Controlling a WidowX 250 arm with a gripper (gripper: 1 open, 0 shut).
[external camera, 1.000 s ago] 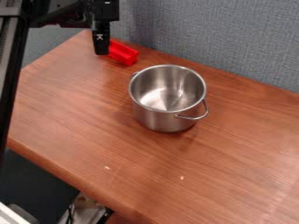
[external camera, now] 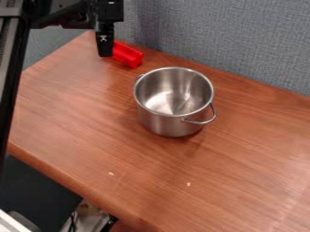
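Note:
A stainless steel pot [external camera: 169, 113] with a wire handle stands upright near the middle of the wooden table [external camera: 109, 172]. Behind it and to the left, a red object [external camera: 127, 55] lies at the back of the table. My black gripper [external camera: 104, 51] is at the left end of the red object, partly in front of it. I cannot tell whether its fingers are open, shut or around that object.
A grey fabric panel [external camera: 230, 41] runs along the back of the table. The right side and front of the tabletop are clear. Dark floor and some equipment show beyond the lower left edge.

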